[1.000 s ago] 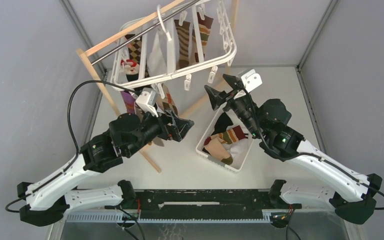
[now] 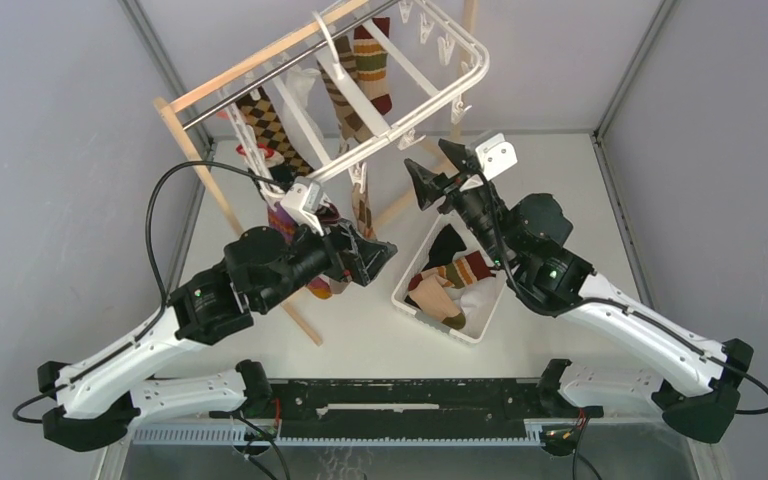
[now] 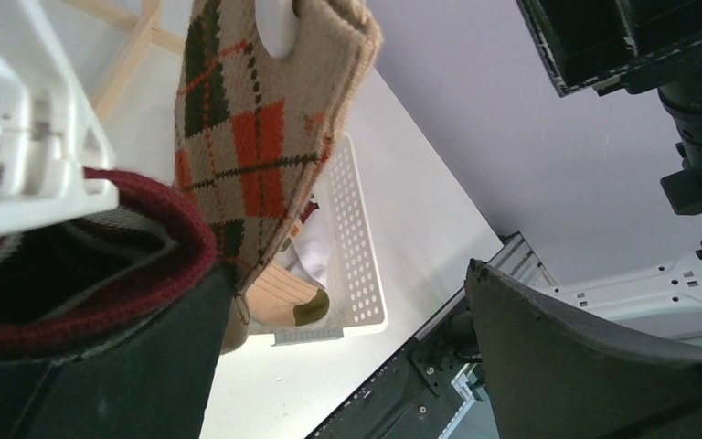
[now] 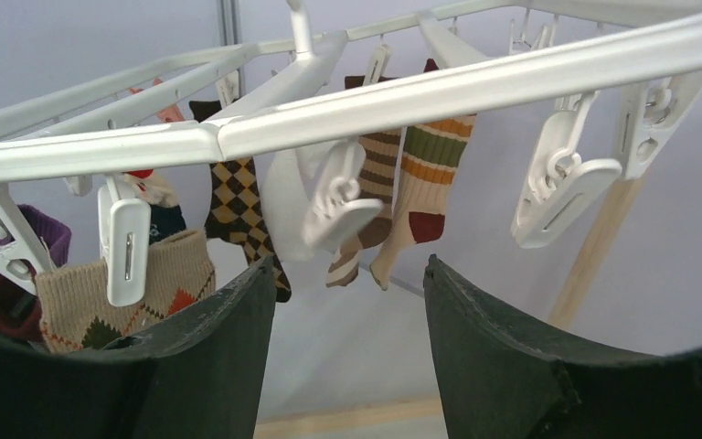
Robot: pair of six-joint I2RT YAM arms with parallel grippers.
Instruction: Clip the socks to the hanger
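A white clip hanger hangs tilted from a rod, with socks clipped along it: checkered, white, striped, and a beige plaid sock in the left wrist view, beside a maroon-rimmed one. My left gripper stands open below the hanger's front, close to these socks. My right gripper is open at the hanger's right, facing empty white clips, nothing between its fingers.
A white basket with loose socks sits on the table below my right arm. A wooden frame supports the rod; grey walls enclose both sides.
The hanger has swung and tilted, its right side rising, and the socks have shifted with it. My left gripper moved slightly rightward; my right gripper shifted slightly leftward.
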